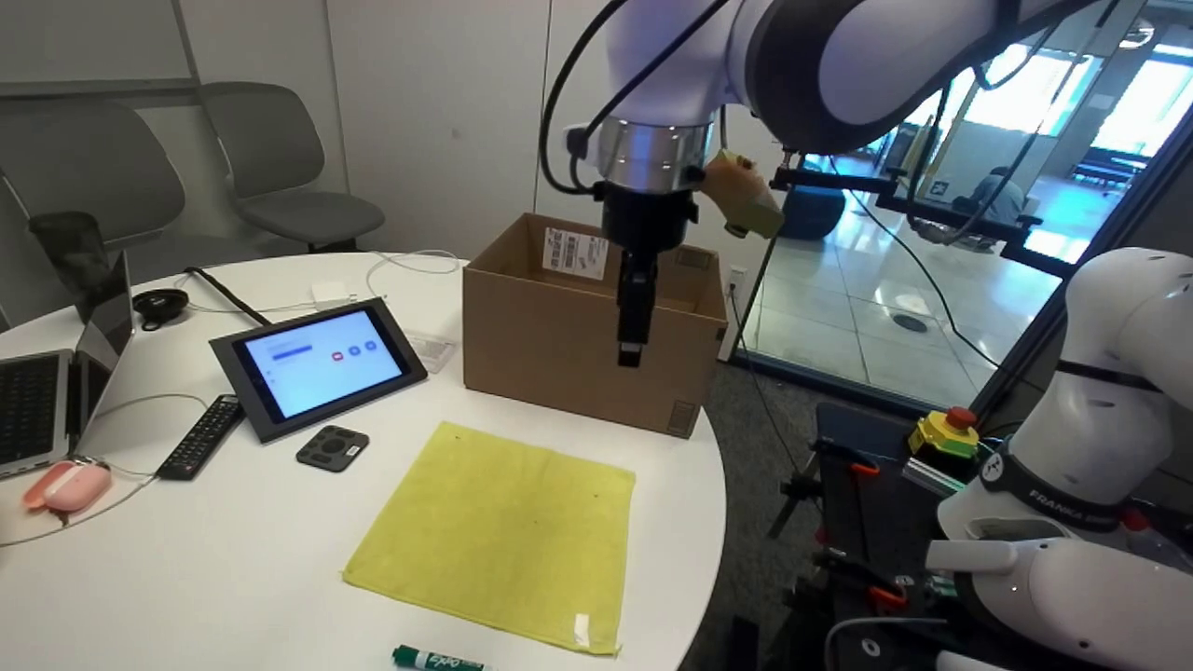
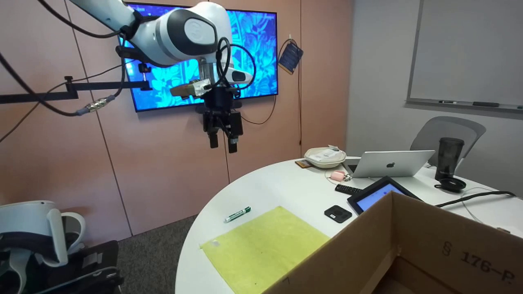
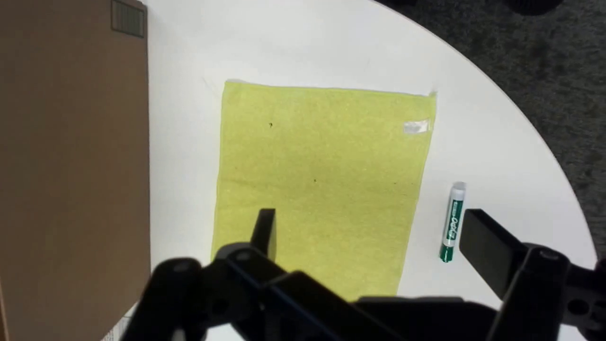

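Observation:
A yellow cloth point(image 1: 503, 531) lies flat on the white round table, a small white tag at one corner. Beside it rests a green and white marker point(image 3: 452, 221), cut off at the bottom edge of the first exterior view but whole in the second. An open cardboard box point(image 1: 582, 352) stands along another side of the cloth. My gripper point(image 2: 223, 143) hangs in the air well above the table, pointing down. Its two fingers are apart with nothing between them; in the wrist view one finger point(image 3: 264, 236) overlaps the cloth and the other appears beside the marker.
A tablet point(image 1: 324, 358), a small black puck-like device point(image 1: 332, 447), a remote point(image 1: 201, 436), a pink case point(image 1: 76, 487) and a laptop point(image 2: 392, 163) occupy the table's far part. The curved table edge runs close past cloth and marker.

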